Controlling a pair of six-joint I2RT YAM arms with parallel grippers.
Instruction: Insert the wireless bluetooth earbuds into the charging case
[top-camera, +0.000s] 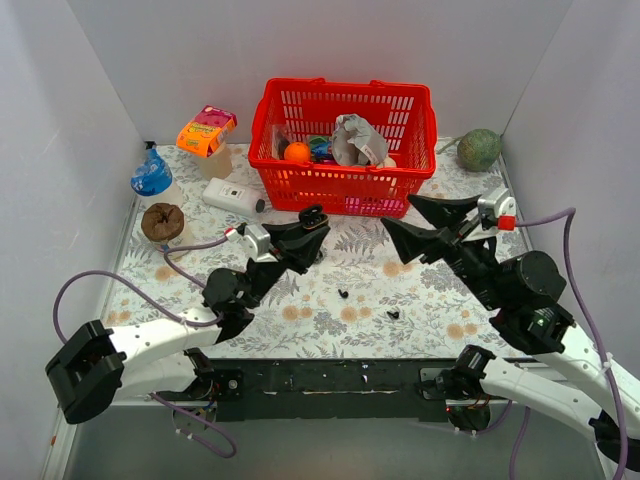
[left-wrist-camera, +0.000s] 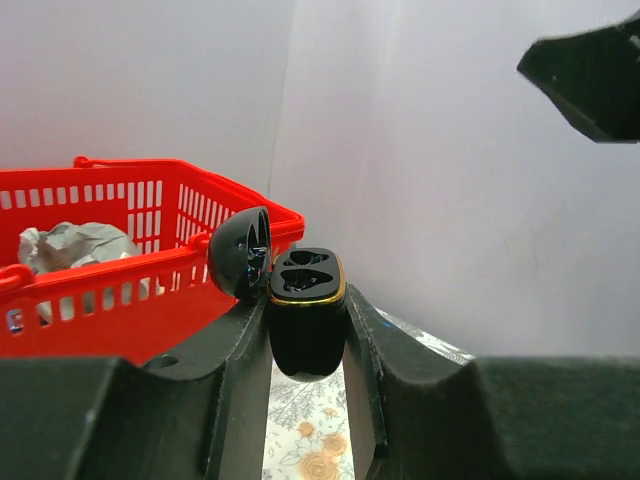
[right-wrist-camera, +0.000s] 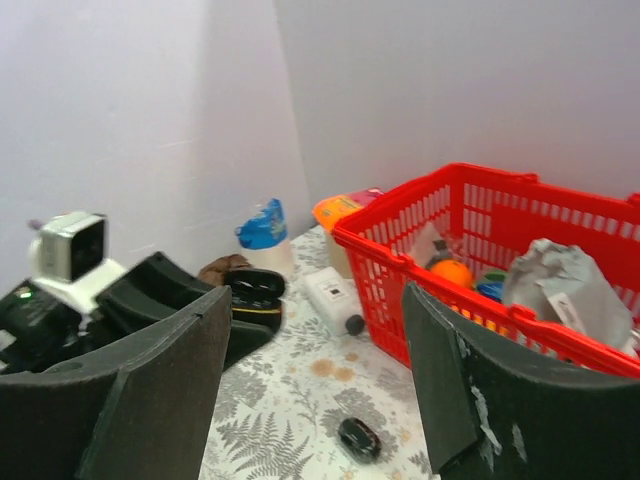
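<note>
My left gripper is shut on the charging case, whose lid stands open and whose two wells show at the top in the left wrist view. My right gripper stands open to its right, apart from it, with nothing between its fingers. On the mat lie small black pieces, earbuds by their look, one near the middle and another nearer the front; they are small in the top view. A dark earbud also shows in my right wrist view, down on the mat.
A red basket with mixed items fills the back middle. A white box, cups and a bottle stand at the left. A green round object is at the back right. The front of the mat is mostly clear.
</note>
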